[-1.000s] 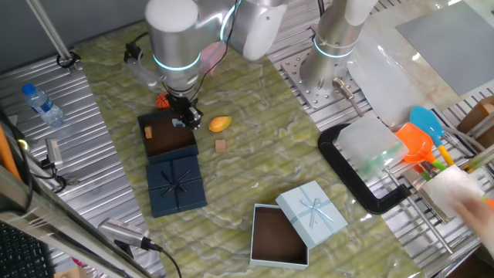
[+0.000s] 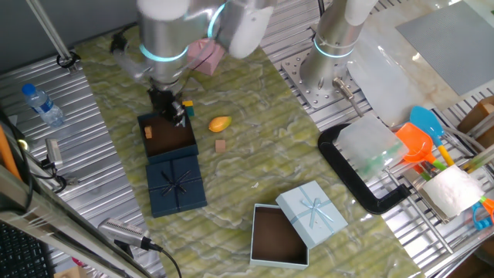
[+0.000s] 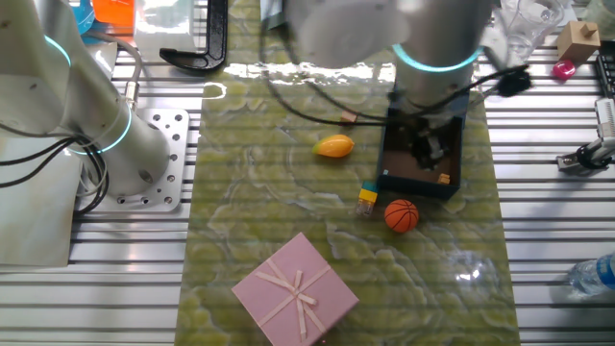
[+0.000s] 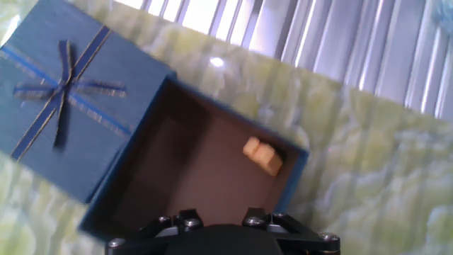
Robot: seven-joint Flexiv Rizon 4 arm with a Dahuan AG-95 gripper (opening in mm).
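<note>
My gripper (image 2: 176,112) hangs over the back part of an open dark blue box (image 2: 171,152). In the wrist view the fingers of the gripper stand apart at the lower edge, with nothing visible held between them. A small orange-tan wooden piece (image 4: 263,156) lies inside the box, near one wall, away from the fingers. The box's lid with a bow (image 2: 176,186) lies right beside it. On the cloth near the box are a yellow fruit (image 3: 333,146), a yellow-and-green block (image 3: 367,197), a small orange basketball (image 3: 401,216) and a tan cube (image 2: 220,145).
A pale blue box (image 2: 279,238) stands open at the front, its lid (image 2: 312,214) leaning over its edge. Toward the back sits a pink gift box (image 3: 295,291). My own arm's base (image 2: 318,71) and a black clamp (image 2: 351,174) border the right side. Mid-cloth is clear.
My gripper has shifted left over the dark box. The yellow-and-green block now shows beside it, while the basketball has become hidden in exterior view 1. A person's hand at far right is gone.
</note>
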